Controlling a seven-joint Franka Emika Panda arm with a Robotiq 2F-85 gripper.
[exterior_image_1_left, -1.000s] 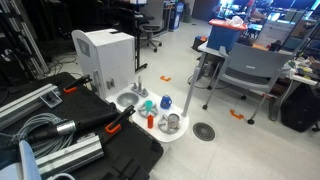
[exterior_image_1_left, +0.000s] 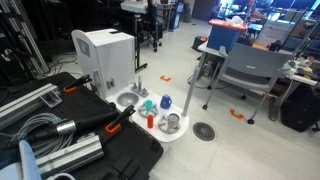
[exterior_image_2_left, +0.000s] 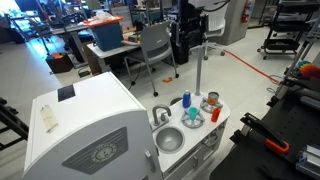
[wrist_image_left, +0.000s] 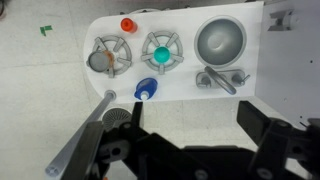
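My gripper is open in the wrist view, its dark fingers (wrist_image_left: 128, 140) wide apart with nothing between them. It hangs high above the white toy kitchen counter (exterior_image_2_left: 198, 140). On the counter, a teal cup (wrist_image_left: 162, 56) sits on one burner and a metal pot (wrist_image_left: 99, 61) on the other. A blue bottle-like item (wrist_image_left: 146, 88) lies or stands by the teal cup's burner. Near the counter's edge is a small red item (wrist_image_left: 127, 24). The round metal sink (wrist_image_left: 221, 41) looks empty, with the faucet (wrist_image_left: 222, 80) beside it.
A tall white cabinet (exterior_image_2_left: 95, 130) rises at the sink end of the counter. A metal pole (wrist_image_left: 82, 137) stands near the pot end. Dark table with cables and clamps (exterior_image_1_left: 80, 130) borders one side. A grey chair (exterior_image_1_left: 250, 70) stands on the open floor beyond.
In exterior view 1, the gripper has come into sight at the top, beyond the white cabinet; it was out of view before. The counter items have not moved.
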